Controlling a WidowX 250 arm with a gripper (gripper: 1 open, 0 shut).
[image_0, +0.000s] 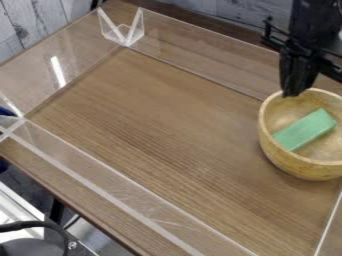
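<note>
My black gripper hangs over the back rim of a round wooden bowl at the right of the camera view. Its fingers look shut, with nothing visible between them. Inside the bowl lies a green rectangular block, tilted diagonally.
The wooden table is largely clear to the left and front of the bowl. Clear plastic pieces are at the back left and along the left side. Black cables lie at the lower left.
</note>
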